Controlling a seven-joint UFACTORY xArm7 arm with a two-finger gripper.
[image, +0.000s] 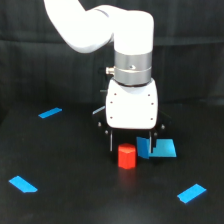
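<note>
From the top of the view the white arm (133, 50) reaches down to my gripper (131, 148), whose dark fingers stand wide apart. A red cube (127, 157) sits on the dark table below the hand, nearer the camera. Just right of it is a blue cube (143, 148), partly behind the red one; whether the two touch, I cannot tell. The dark fingers are hard to make out against the table, and no grip on either cube shows.
Beside the blue cube lies a light blue patch (164, 148). More flat blue patches mark the table: one at the front left (22, 184), another at the front right (191, 193), a third at the back left (50, 113). Otherwise the black table is clear.
</note>
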